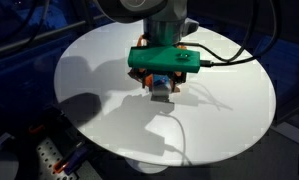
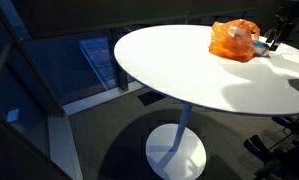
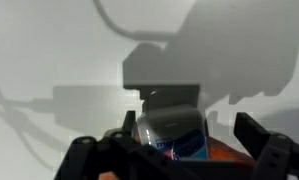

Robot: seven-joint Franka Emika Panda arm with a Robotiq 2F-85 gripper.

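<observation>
A white-and-blue box-like item (image 3: pixel 174 130) lies at the bottom of the wrist view, between the two spread fingers of my gripper. The fingers stand open, and a gap shows on the right between the item and the finger. In exterior view 1 the pale end of the item (image 1: pixel 162 91) sticks out below the green part of my gripper, which hides most of the rest. An orange plastic bag (image 2: pixel 232 41) rests beside the item; the second exterior view shows it crumpled on the table.
The round white table (image 1: pixel 224 115) is otherwise bare in front of the item and to both sides. A cable loops from the arm on the right in exterior view 1. The table's curved edge (image 2: pixel 174 94) drops to the floor.
</observation>
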